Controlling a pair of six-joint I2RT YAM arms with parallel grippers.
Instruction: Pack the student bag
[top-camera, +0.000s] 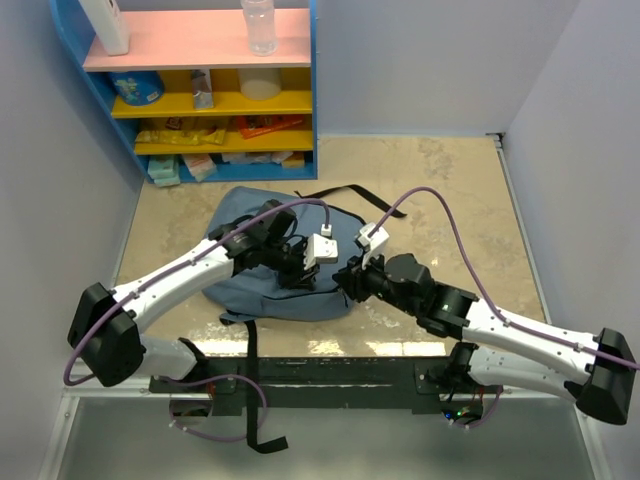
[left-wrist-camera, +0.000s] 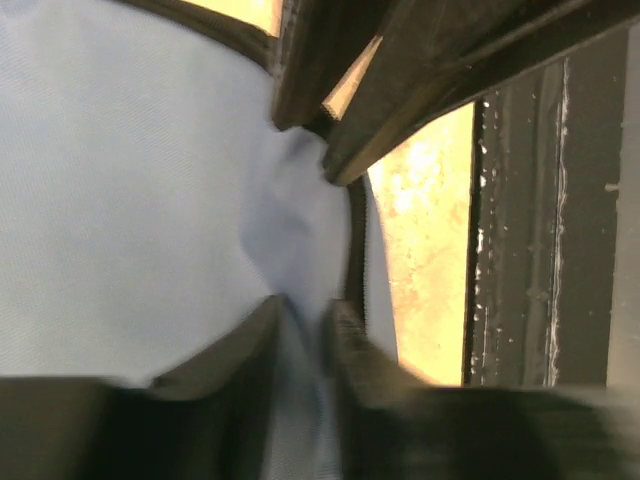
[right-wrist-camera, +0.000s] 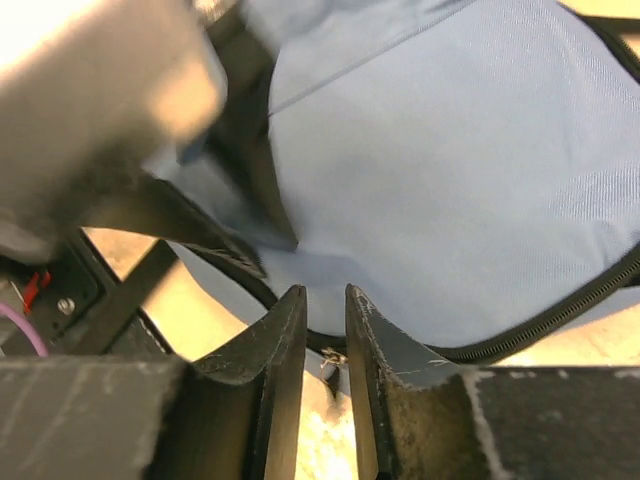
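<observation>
The blue-grey bag lies on the table with black straps. In the top view my left gripper is over its right part, near the zipper edge, and my right gripper is just beside it at that edge. The left wrist view shows the bag's fabric and zipper with blurred left fingertips on it; whether fabric is between them is unclear. In the right wrist view the right fingertips are slightly apart over the zipper, where a pull shows.
A blue shelf unit with bottles, packets and boxes stands at the back left. A long strap hangs over the front edge. The table's right side is clear, bounded by walls.
</observation>
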